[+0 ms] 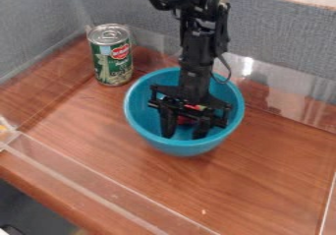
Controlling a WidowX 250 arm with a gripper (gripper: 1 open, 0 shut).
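Note:
A turquoise plastic bowl (152,139) sits on the wooden surface in the middle of the camera view. My black gripper (184,126) is down inside it, fingers pointing at the bowl's floor. A small red strawberry lies in the bowl, mostly hidden behind the gripper. Whether the fingers are closed on it I cannot tell.
A green-labelled tin can (110,58) stands at the back left, apart from the bowl. Grey padded walls (281,57) line the back and left. The wooden surface (250,185) is clear to the right and in front.

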